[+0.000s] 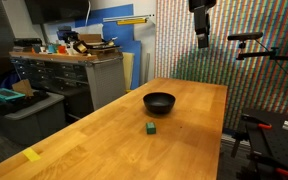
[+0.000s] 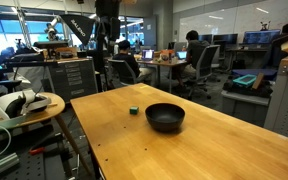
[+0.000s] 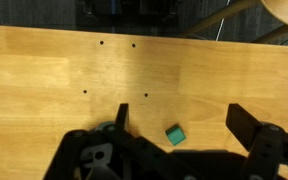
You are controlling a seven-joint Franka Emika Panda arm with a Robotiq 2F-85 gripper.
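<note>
On the wooden table a small green block (image 1: 151, 128) lies close to a round black bowl (image 1: 159, 103). From the other side, the same block (image 2: 134, 110) shows to the left of the bowl (image 2: 165, 117). High above the tabletop hangs my gripper (image 1: 202, 40), well clear of both. In the wrist view its fingers (image 3: 254, 130) are spread wide apart, with the green block (image 3: 175, 134) far below between them. Part of a dark shape shows behind the left finger there, mostly hidden.
Bare wood covers most of the table (image 1: 94, 145), with a strip of yellow tape (image 1: 31, 154) at its near left. A grey cabinet (image 1: 59, 80) stands beyond the table. A wooden stool or chair (image 3: 284, 10) stands past one edge.
</note>
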